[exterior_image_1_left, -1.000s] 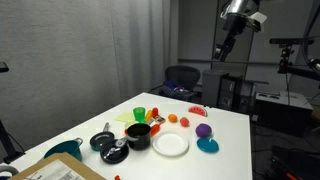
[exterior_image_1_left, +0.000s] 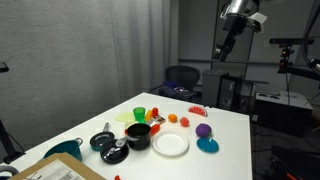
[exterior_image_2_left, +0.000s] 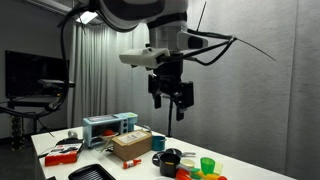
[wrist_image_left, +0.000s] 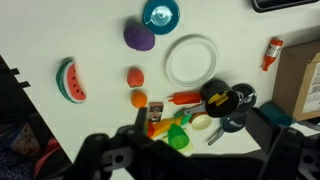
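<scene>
High above the table my gripper (exterior_image_2_left: 171, 107) points down and stands open, with nothing between its fingers. In the wrist view its two dark fingers (wrist_image_left: 121, 151) reach in from the bottom edge, far above everything. On the white table lie a white plate (wrist_image_left: 191, 62), a purple round item (wrist_image_left: 139, 37), a blue bowl-like item (wrist_image_left: 161, 15) and a watermelon slice (wrist_image_left: 70, 80). Beside the plate are a red fruit (wrist_image_left: 135, 77), an orange (wrist_image_left: 138, 99) and a black pot (wrist_image_left: 220, 98) with something yellow in it.
A green cup (exterior_image_1_left: 139, 114) and several small food pieces stand behind the pot. Dark pans (exterior_image_1_left: 114, 151), a teal pot (exterior_image_1_left: 62, 147) and a cardboard box (exterior_image_2_left: 136, 144) crowd the other end. Bare tabletop (exterior_image_1_left: 228, 172) surrounds the plate's front side.
</scene>
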